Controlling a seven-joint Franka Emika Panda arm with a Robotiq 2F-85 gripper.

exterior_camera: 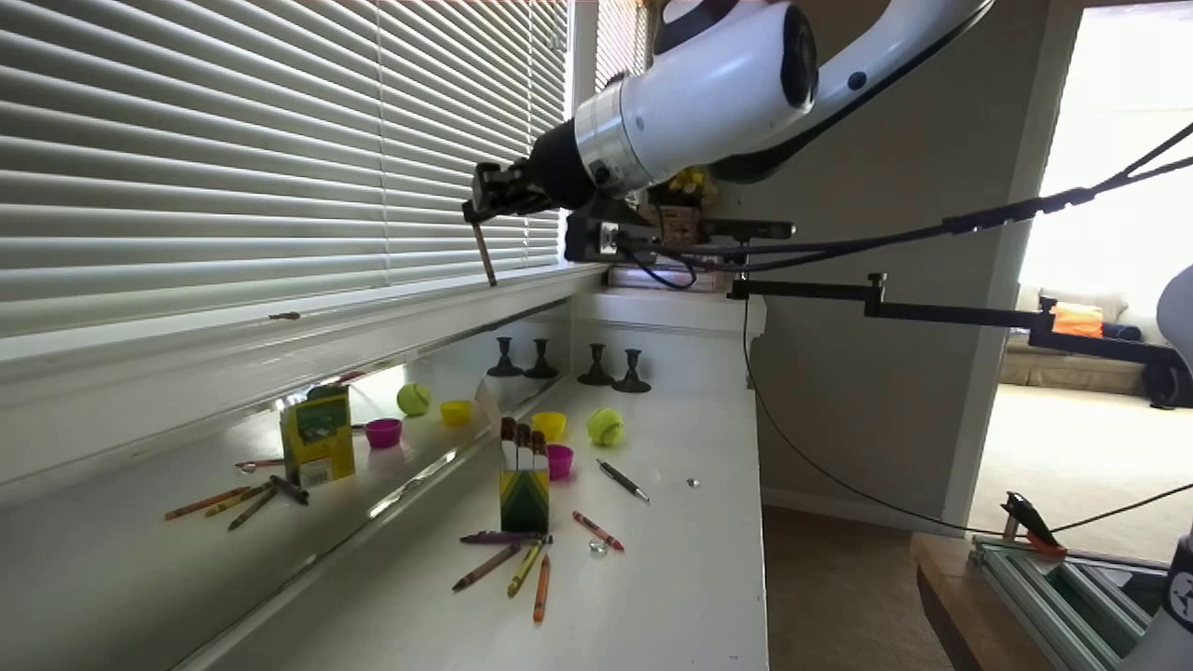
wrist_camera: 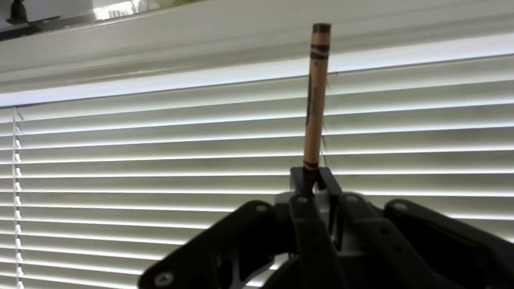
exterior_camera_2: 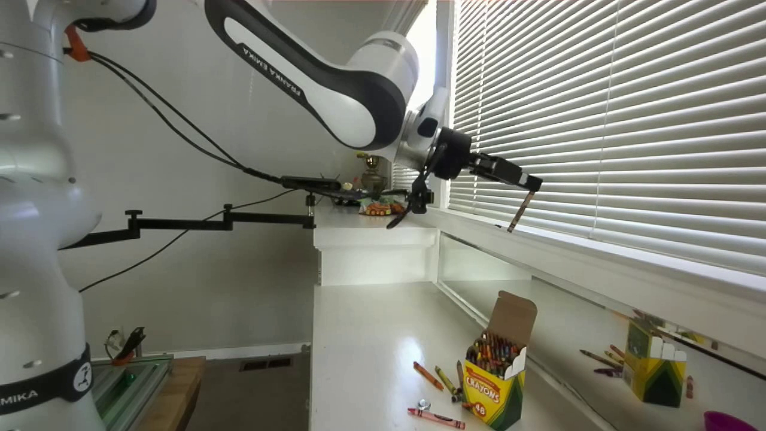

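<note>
A tan-brown crayon [wrist_camera: 315, 96] sticks out from between the fingertips of my gripper, which is shut on one end of it. In exterior view 1 the gripper [exterior_camera: 472, 212] is high in front of the blinds, and the crayon [exterior_camera: 484, 255] points downward, tilted. The second exterior view shows the same crayon [exterior_camera_2: 520, 211] slanting down from the gripper [exterior_camera_2: 535, 184], clear of any surface. Far below stands an upright yellow-green crayon box [exterior_camera_2: 495, 388], its lid up and many crayons inside.
Loose crayons, among them an orange one [exterior_camera: 541, 589] and a red one [exterior_camera: 598, 530], lie around the box. A pen [exterior_camera: 622, 480], tennis ball [exterior_camera: 605, 427], yellow cup [exterior_camera: 549, 425] and magenta cup [exterior_camera: 559, 460] share the white counter [exterior_camera: 682, 581]. A small brown piece [exterior_camera: 285, 315] lies on the windowsill.
</note>
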